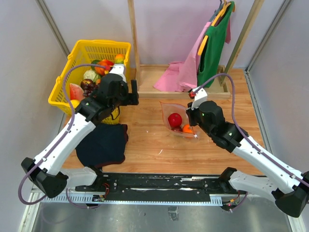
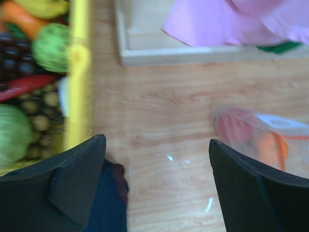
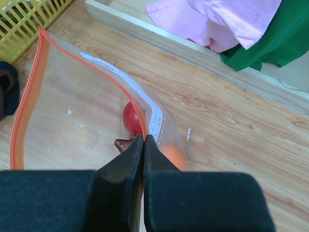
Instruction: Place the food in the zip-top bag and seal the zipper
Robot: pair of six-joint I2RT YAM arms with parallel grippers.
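The clear zip top bag (image 1: 169,110) with an orange-red rim stands on the table, its mouth spread. Inside it are a round red item (image 1: 175,119), an orange item (image 1: 187,129) and a dark red item (image 1: 177,129). In the right wrist view my right gripper is shut on the bag's rim, pinching its thin edge. My left gripper (image 1: 133,94) is open beside the yellow basket, to the left of the bag. Nothing shows between its fingers in the left wrist view.
The yellow basket (image 1: 57,99) at the left holds several fruits and vegetables, partly hidden by my left arm. A dark cloth (image 1: 102,145) lies below it. Behind the bag, a wooden rack (image 1: 149,72) holds pink (image 1: 189,72) and green (image 1: 212,53) cloths. Bare table lies in front.
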